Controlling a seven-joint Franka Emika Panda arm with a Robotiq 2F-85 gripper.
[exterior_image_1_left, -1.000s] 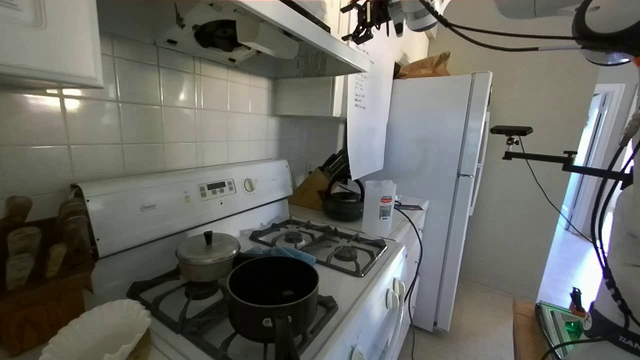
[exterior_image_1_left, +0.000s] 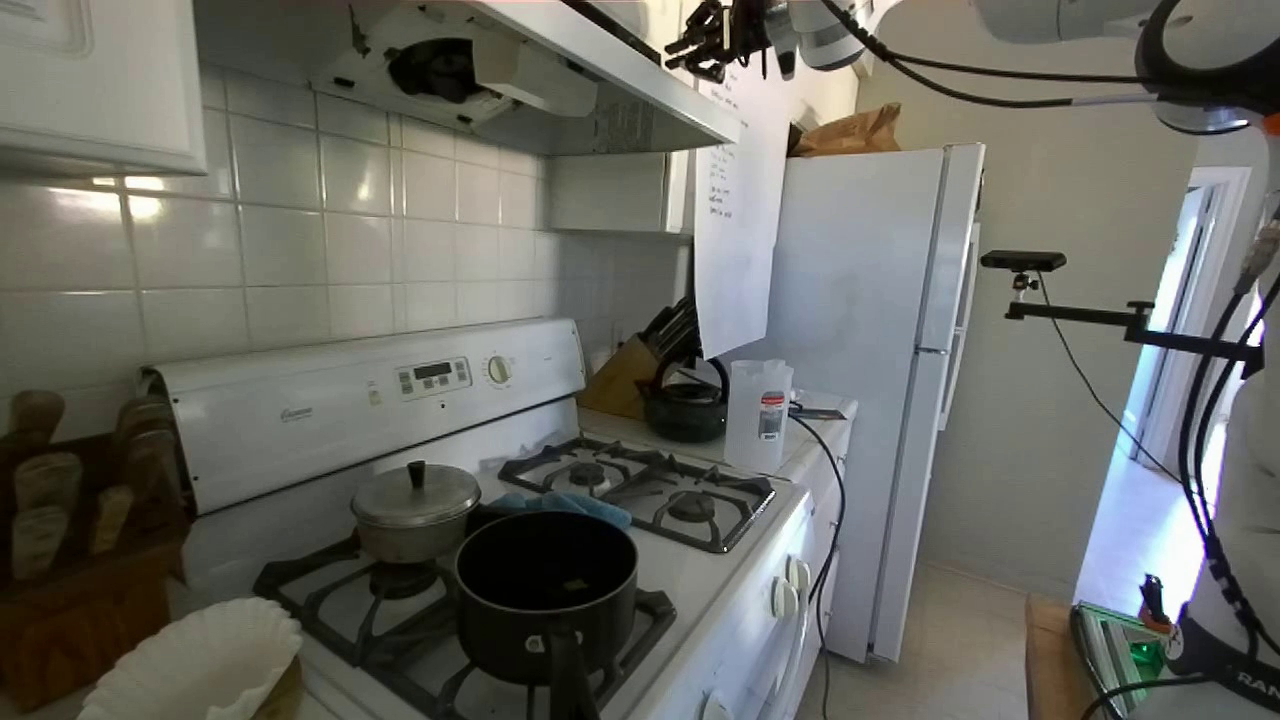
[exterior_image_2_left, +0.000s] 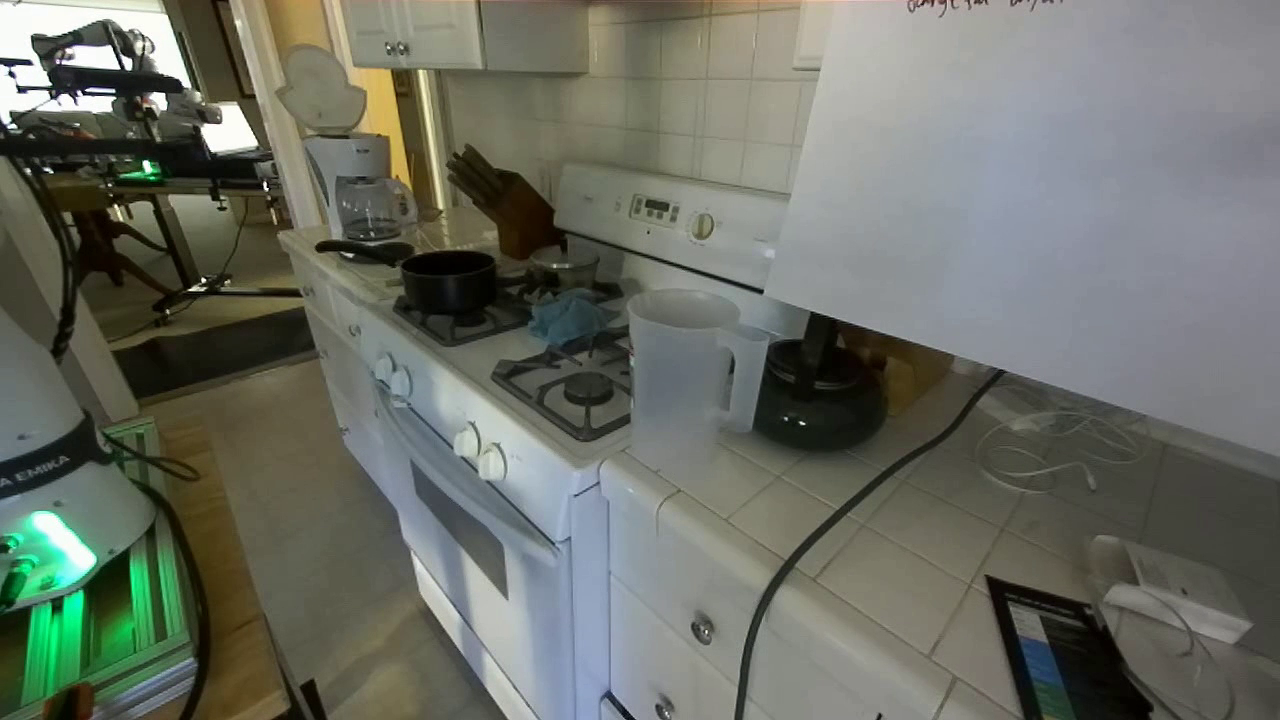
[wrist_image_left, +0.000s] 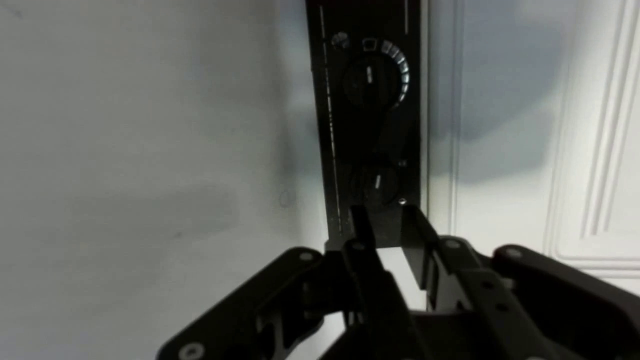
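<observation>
A black control panel (wrist_image_left: 375, 132) on the range hood fills the upper middle of the wrist view. It carries an upper round knob (wrist_image_left: 372, 81) ringed by pale marks, and a lower round knob (wrist_image_left: 376, 183). My gripper reaches in from below, its two fingertips apart in the picture, near the lower knob. Whether they touch or grip that dark knob cannot be made out, black against black. In exterior view 1 the gripper (exterior_image_1_left: 675, 54) is up at the hood's front edge (exterior_image_1_left: 648, 90); exterior view 2 does not show it.
Below is the stove, with a black pot (exterior_image_1_left: 546, 600), a lidded pot (exterior_image_1_left: 414, 510) and a blue cloth (exterior_image_1_left: 564, 506). A plastic pitcher (exterior_image_1_left: 758, 414) and dark kettle (exterior_image_1_left: 684, 408) stand on the counter. A hanging paper sheet (exterior_image_1_left: 738, 228) is close to the arm.
In exterior view 1 my gripper has shifted a little to the left and slightly down, along the hood's front. The things on the stove and counter look the same.
</observation>
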